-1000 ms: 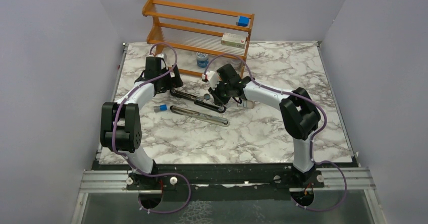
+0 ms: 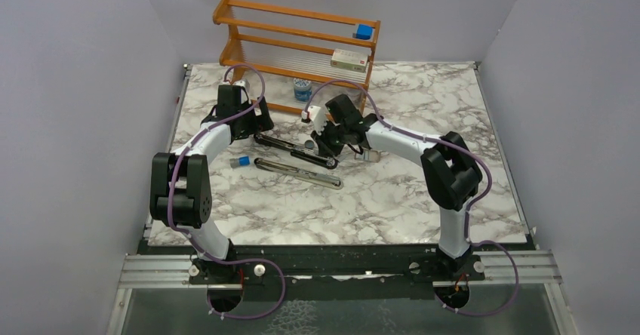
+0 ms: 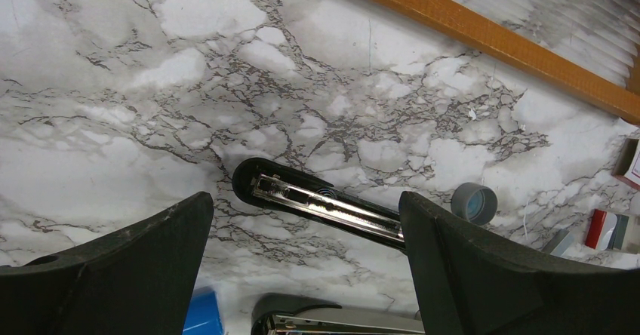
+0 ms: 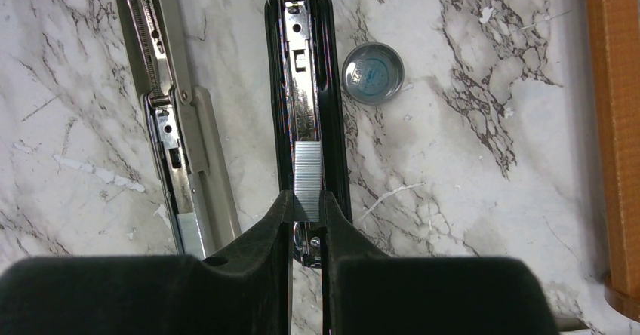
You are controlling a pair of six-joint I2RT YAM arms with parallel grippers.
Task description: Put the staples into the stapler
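A black stapler (image 2: 296,150) lies opened out flat on the marble table. In the right wrist view, a strip of staples (image 4: 307,175) is held just above its metal channel, and my right gripper is shut on the strip's near end. Below the black one lies a second opened stapler (image 2: 299,173), pale grey, with a staple strip (image 4: 190,233) in its channel. My left gripper hangs above the far end of the black stapler, its fingers well apart and nothing between them.
Close beside the black stapler stands a small round clear container (image 4: 373,73). A wooden rack (image 2: 302,41) fills the back. A blue-and-grey item (image 2: 240,161) lies left of the staplers, small boxes (image 2: 368,155) to the right. The front of the table is clear.
My right arm has shifted very slightly, its gripper staying over the black stapler's end. The left arm and both staplers look unmoved.
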